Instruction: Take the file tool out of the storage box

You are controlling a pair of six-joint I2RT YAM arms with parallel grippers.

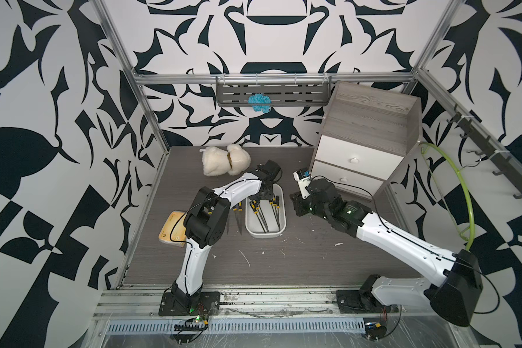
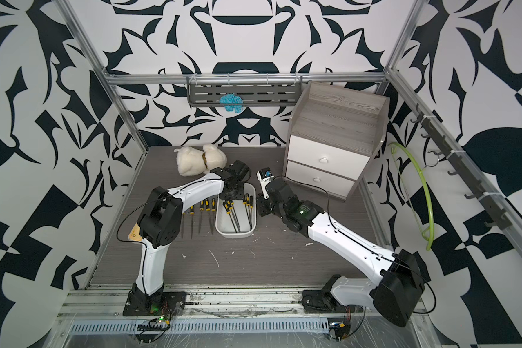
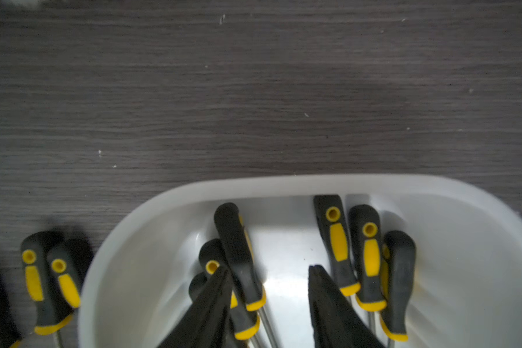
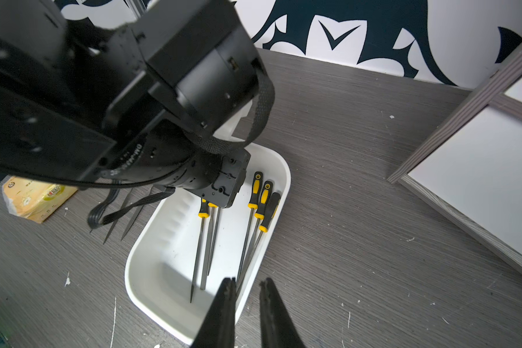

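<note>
The white storage box (image 1: 265, 234) stands on the table, holding files with black-and-yellow handles in two groups. In the left wrist view, one group (image 3: 237, 255) lies on the left of the box, the other (image 3: 365, 255) on the right. My left gripper is over the box, open, its fingers framing bare box floor, with the left finger overlapping the left group's handles in view. To the right of the box, my right gripper stands with a narrow gap between its fingertips, holding nothing. The left arm hides part of the box's far end in the top views.
Several more files (image 2: 201, 214) lie on the table left of the box. A white plush toy (image 1: 217, 160) sits behind them, and a yellow package (image 1: 172, 227) rests at the far left. The drawer cabinet (image 1: 359, 156) stands back right. The front of the table is mostly clear.
</note>
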